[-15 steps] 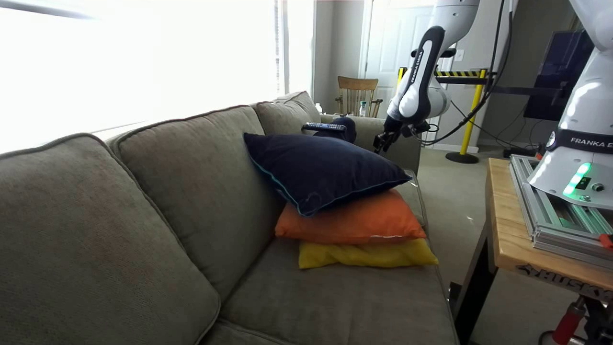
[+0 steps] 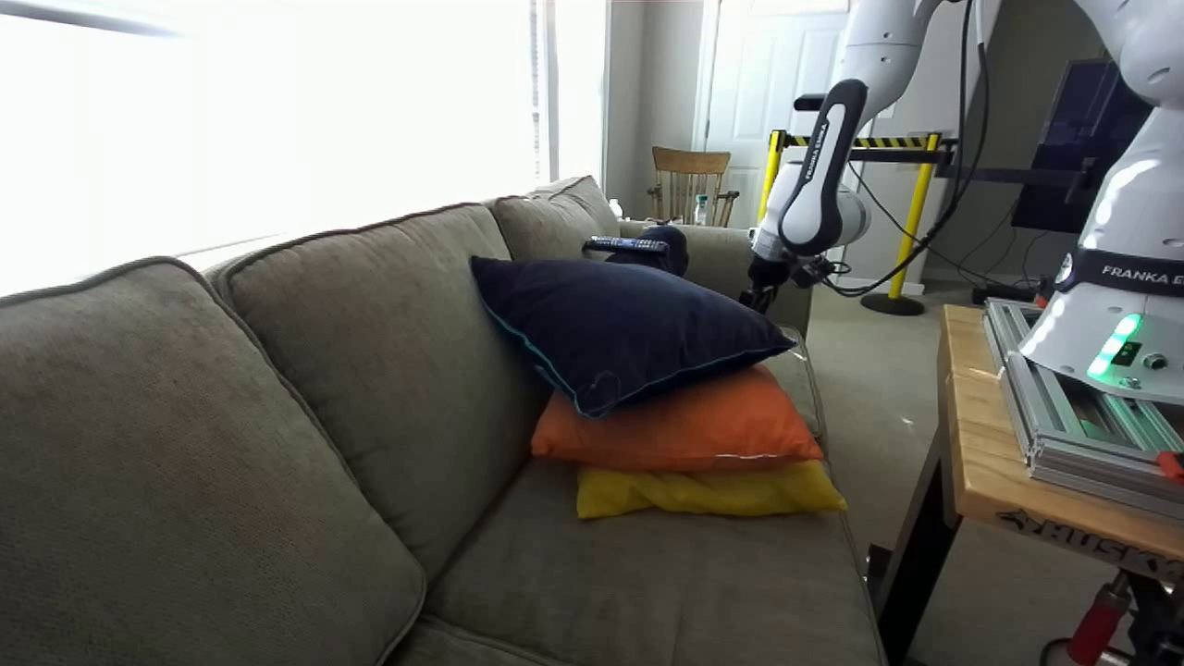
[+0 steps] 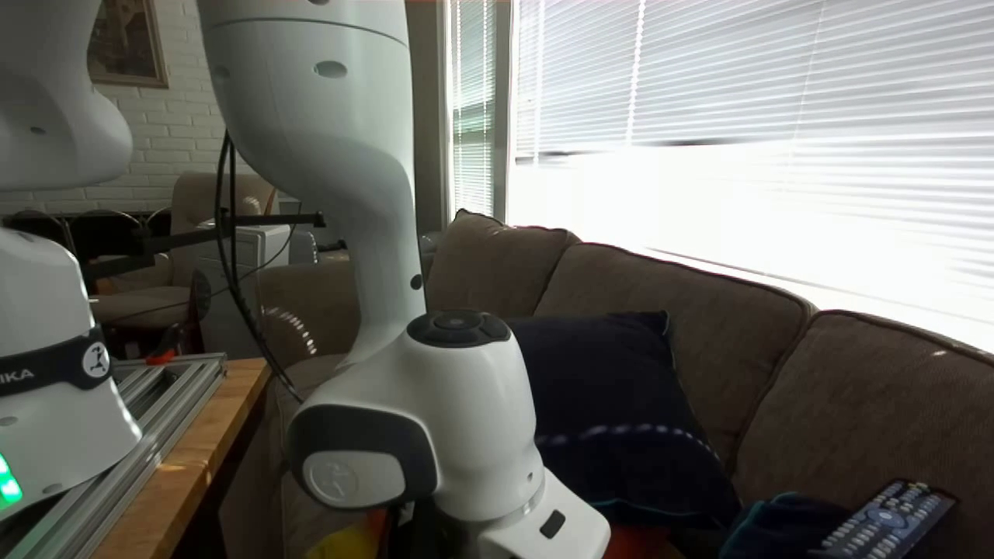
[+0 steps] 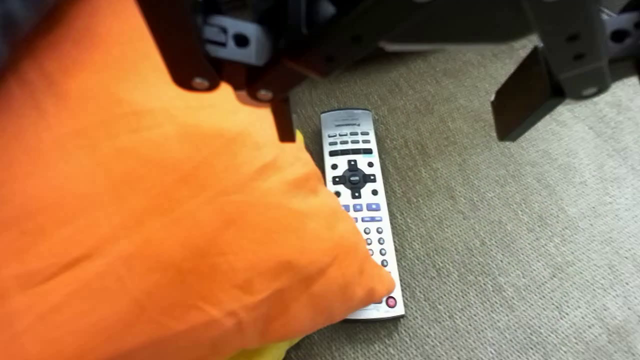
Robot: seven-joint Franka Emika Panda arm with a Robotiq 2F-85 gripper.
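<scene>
A silver remote [image 4: 354, 156] lies on the sofa seat in the wrist view, its lower left side covered by a corner of the orange pillow [image 4: 198, 228]. Above it, my gripper is open, with one fingertip over the pillow's edge and the other over bare seat. Nothing is between the fingers. In exterior view 1 the gripper [image 2: 757, 298] sits low behind the navy pillow [image 2: 633, 327], which rests on the orange pillow [image 2: 688, 427] and the yellow pillow [image 2: 710, 490]. A second, dark remote [image 2: 627, 244] rests on a dark object beyond the stack.
The sofa backrest [image 2: 366, 300] runs behind the pillows. A wooden workbench [image 2: 966, 444] carrying the arm's base stands at the right. Bare sofa seat [image 4: 510, 240] lies to the right of the silver remote in the wrist view.
The arm has lowered and shifted a little to the right in exterior view 1, and the gripper points more steeply down. The pillows and the dark remote have not moved.
</scene>
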